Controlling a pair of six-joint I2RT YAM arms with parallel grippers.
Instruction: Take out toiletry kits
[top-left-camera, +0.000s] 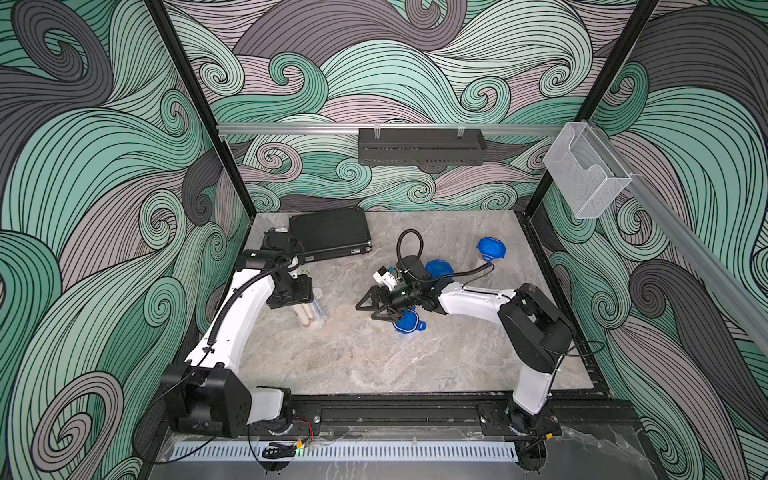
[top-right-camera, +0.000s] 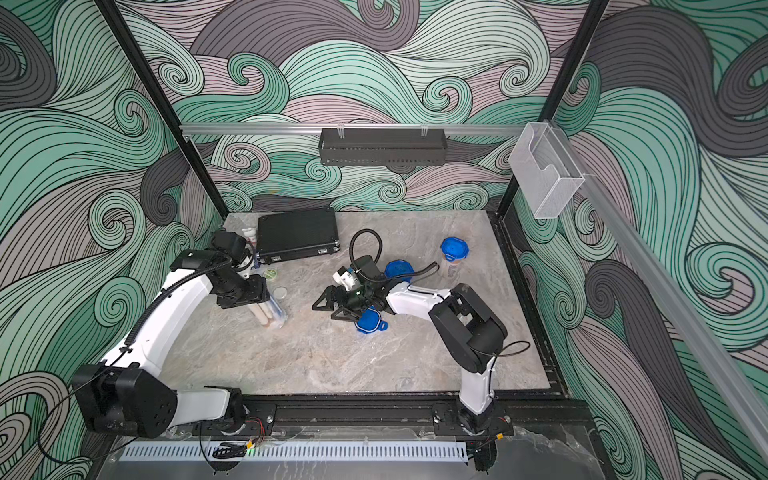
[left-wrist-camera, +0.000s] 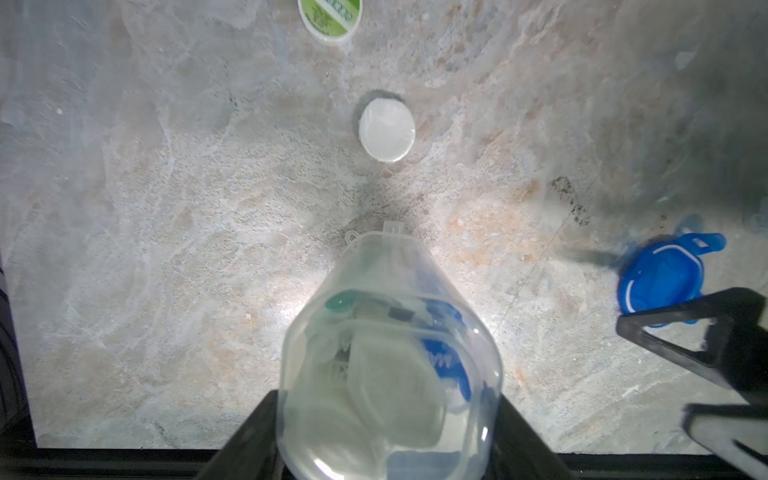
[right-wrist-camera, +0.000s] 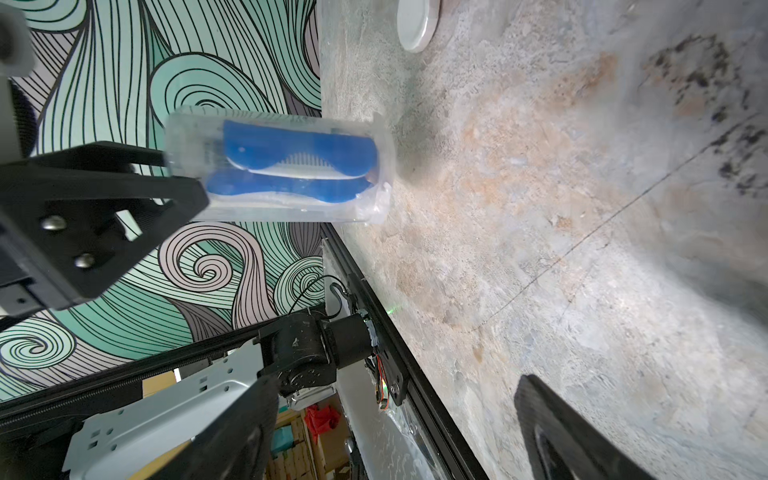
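Note:
A clear plastic toiletry tube with blue and pale items inside, such as a blue toothbrush, is held by my left gripper, shut on it over the table's left half. In the left wrist view the tube fills the space between the fingers. My right gripper stands open and empty in the middle of the table, facing the tube, above a blue lid.
A black case lies at the back left. More blue lids sit on the right. A white lid and a green-labelled lid lie on the table. The front middle is clear.

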